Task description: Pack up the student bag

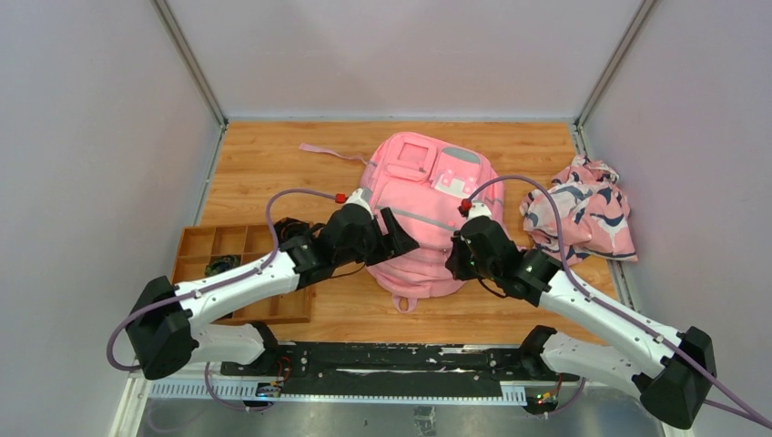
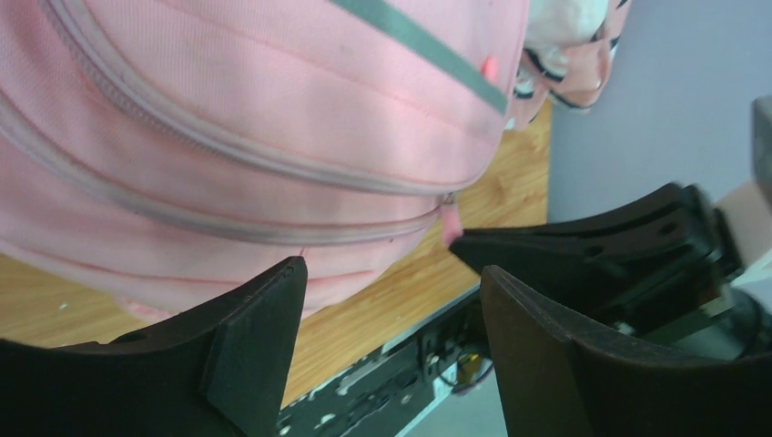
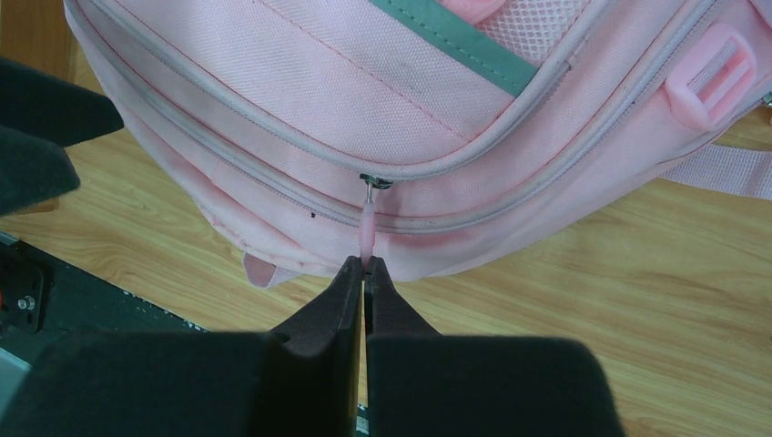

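A pink backpack [image 1: 414,218] lies flat in the middle of the table, its pale zipper tracks [image 3: 273,187] curving across the lower part. In the right wrist view a pink zipper pull [image 3: 367,228] runs from a dark slider to the tips of my right gripper, which is shut on the pull's end. My left gripper stands open above the lower part of the bag, nothing between its fingers. From the left wrist view, the right gripper shows close by, at the bag's side, with the pull at its tip.
A wooden compartment tray [image 1: 296,273] sits at the left, partly under my left arm, with dark items in it. A crumpled pink patterned cloth [image 1: 583,209] lies at the right by the wall. Bare table [image 1: 259,173] shows at the back left.
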